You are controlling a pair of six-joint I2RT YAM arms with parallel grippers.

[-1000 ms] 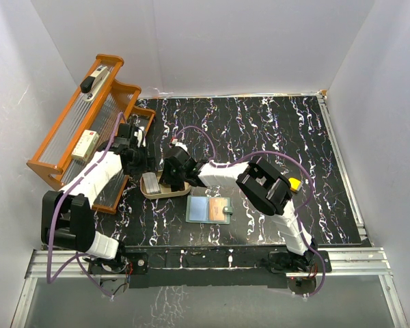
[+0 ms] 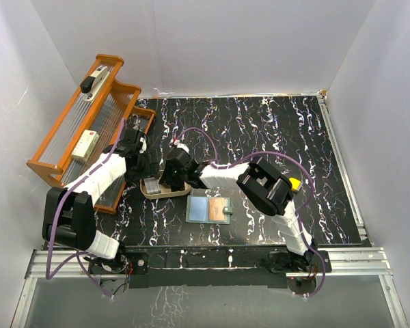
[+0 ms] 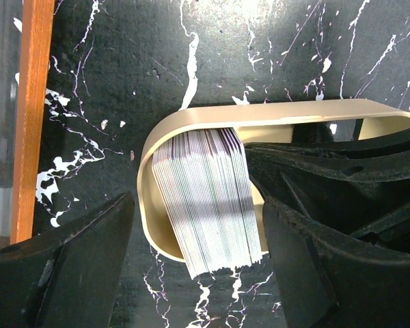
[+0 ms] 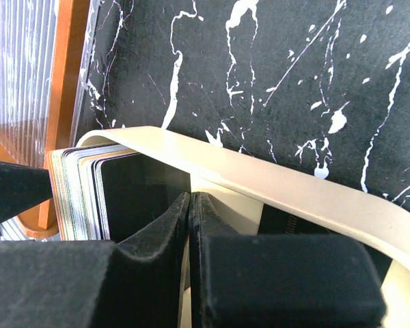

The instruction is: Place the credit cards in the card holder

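Note:
A beige oval box (image 2: 168,193) holds a thick stack of cards (image 3: 203,198), white-edged in the left wrist view; in the right wrist view the stack (image 4: 80,195) shows coloured edges and a black face. My left gripper is open above the stack. My right gripper reaches into the box beside the cards, its fingertips together; whatever is between them is hidden. An open card holder (image 2: 198,209) with blue and tan inner faces lies in front of the box.
A wooden rack (image 2: 82,137) with a stapler (image 2: 96,82) and a white box (image 2: 84,145) stands at the left, close to my left arm. A yellow object (image 2: 294,184) lies at the right. The table's back is clear.
My left gripper has moved slightly toward the front of the table over the box. The right arm looks unmoved.

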